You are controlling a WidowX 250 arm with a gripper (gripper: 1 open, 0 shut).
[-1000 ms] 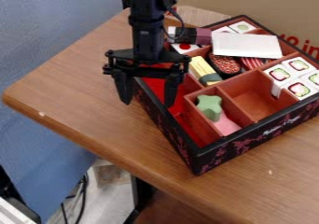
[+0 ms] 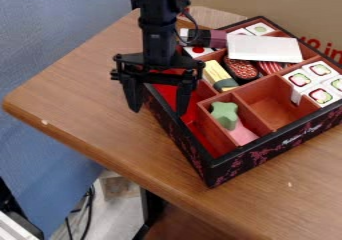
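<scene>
My black gripper (image 2: 159, 90) hangs pointing down over the left end of a red-and-black bento box (image 2: 267, 149), its fingers spread apart near the box's left wall. Inside the box are a green star piece (image 2: 225, 115) with a pink piece (image 2: 242, 134), a yellow striped piece (image 2: 217, 75), a patterned piece (image 2: 242, 69), white sushi-print pieces (image 2: 315, 82) and a white lid or card (image 2: 263, 48). Whether anything is between the fingertips is hard to see.
The wooden table (image 2: 94, 114) is clear to the left and front of the box. Its left edge drops to the floor beside a blue surface (image 2: 67, 54). A cardboard panel (image 2: 287, 4) stands behind the box.
</scene>
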